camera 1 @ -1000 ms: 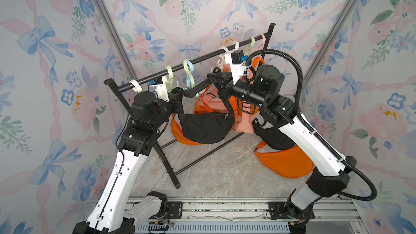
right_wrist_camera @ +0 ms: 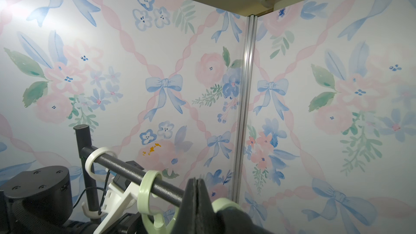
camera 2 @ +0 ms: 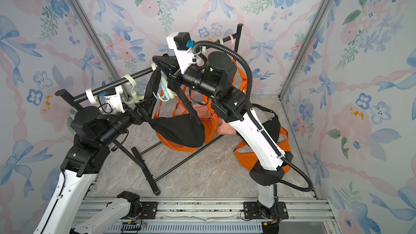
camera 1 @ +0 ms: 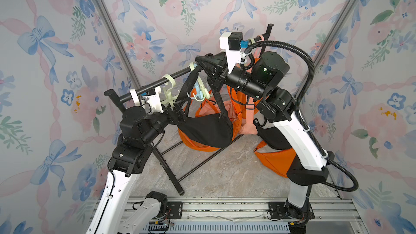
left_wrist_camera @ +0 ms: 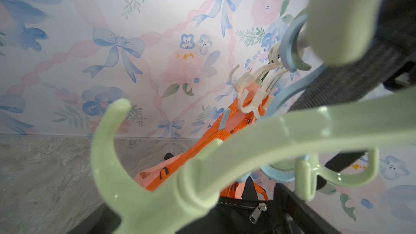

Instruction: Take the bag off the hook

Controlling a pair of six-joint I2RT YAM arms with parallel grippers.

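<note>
Below the rail hangs a black and orange bag [camera 1: 203,132], its black strap [camera 1: 188,82] running up to my right gripper [camera 1: 201,62]. My right gripper is shut, high by the rail; its tips fill the bottom middle of the right wrist view, and the strap lies between them. My left gripper [camera 1: 175,112] is open, lower and to the left, beside the hanging strap and a pale green hook [left_wrist_camera: 277,138], which crosses the left wrist view very close up. The strap's top by the hooks is partly hidden.
Pale green, blue, white and pink hooks line the sloping rail [camera 2: 108,87]. Pink and orange bags hang behind. Another black and orange bag [camera 1: 273,160] is at the lower right. Patterned walls enclose the space; bare floor [camera 2: 186,186] shows in front.
My right gripper has risen and moved left toward the rail, pulling the strap upright. My left gripper has shifted toward the front, and the strap no longer stretches sideways from it as one second ago.
</note>
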